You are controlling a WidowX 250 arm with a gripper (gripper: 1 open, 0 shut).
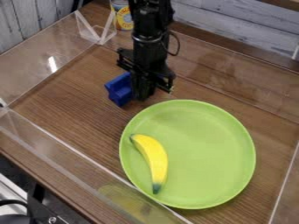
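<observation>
The black gripper point(146, 79) is low over the wooden surface, at the right side of a blue block point(118, 87), partly overlapping it in view. Its fingers are dark and hard to make out, with nothing visible between them. A green plate point(205, 149) lies in front of it on the right, with a yellow banana point(153, 160) on its left part.
A can point(124, 17) stands at the back left. A clear side wall point(35, 131) runs along the left, and a pale wooden wall point(246, 31) along the back. Bare surface is free left and right of the gripper.
</observation>
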